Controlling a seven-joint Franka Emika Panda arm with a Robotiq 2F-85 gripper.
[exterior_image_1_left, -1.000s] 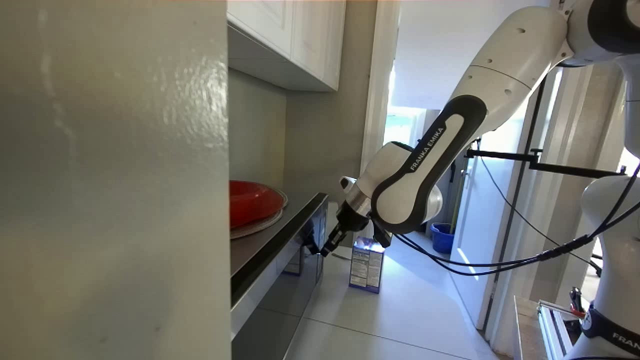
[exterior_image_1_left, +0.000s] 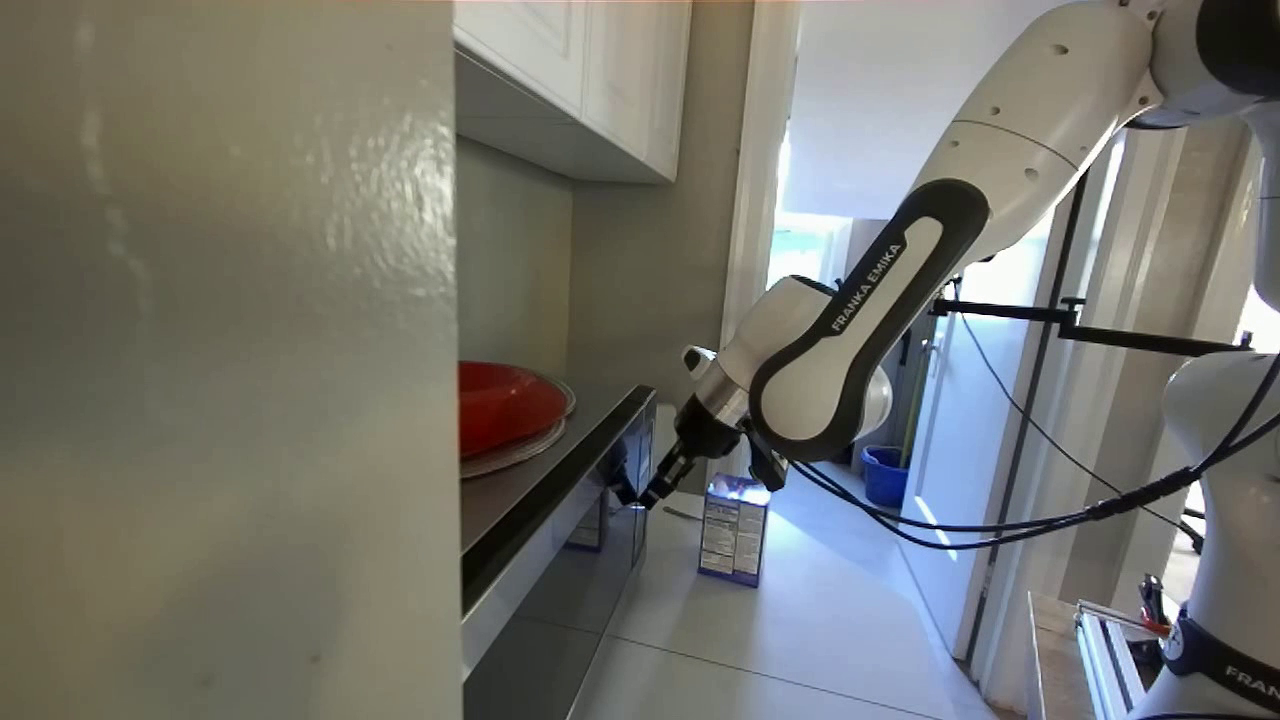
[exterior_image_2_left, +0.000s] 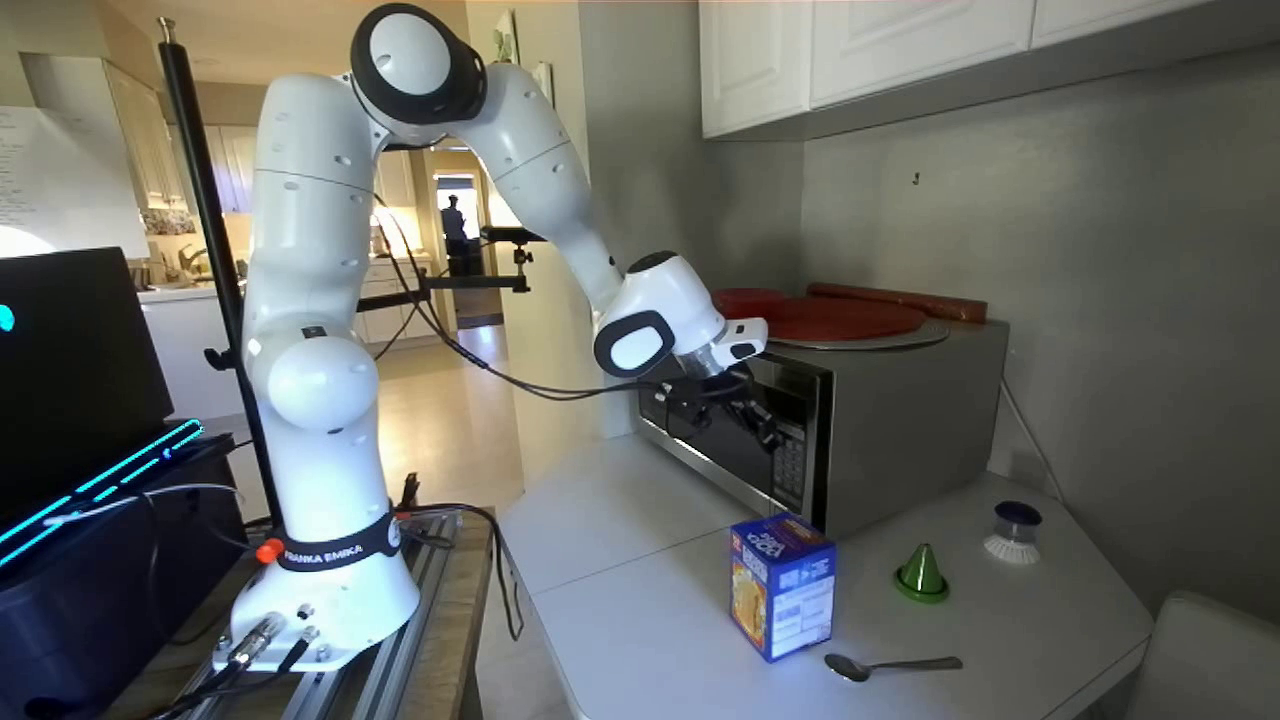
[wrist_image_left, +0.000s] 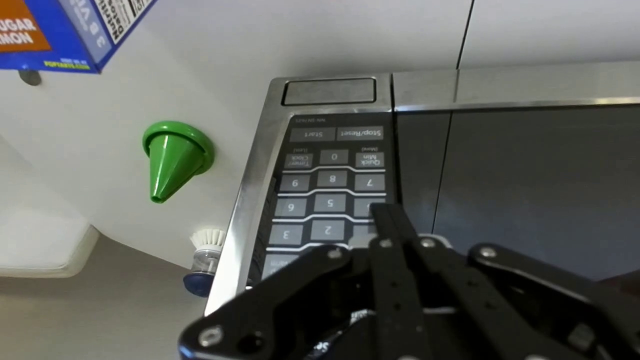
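Note:
A microwave (exterior_image_2_left: 918, 420) stands against the wall with its door shut. Its keypad (wrist_image_left: 330, 180) appears upside down in the wrist view, number keys and the Start and Stop/Reset keys readable. My gripper is shut, nothing showing between its fingers. In that view its tips overlap the right-hand key column and hide the lower part of the panel. From the side, the gripper (exterior_image_1_left: 648, 499) is right at the microwave's front face (exterior_image_1_left: 606, 528); whether the tips touch it I cannot tell. The second exterior view also has the gripper (exterior_image_2_left: 771, 444) in front of the keypad.
On the counter stand a blue Pop-Tarts box (exterior_image_2_left: 782, 588), a green cone (exterior_image_2_left: 923, 574) and a scrub brush (exterior_image_2_left: 1015, 530); a spoon (exterior_image_2_left: 894, 666) lies nearby. Red lids (exterior_image_2_left: 846, 317) rest on the microwave. Counter left of the box is clear.
The arm's upper links and wrist have risen slightly, with the wrist tilting a little. The fingertips stay at almost the same place by the microwave front. Nothing else has moved.

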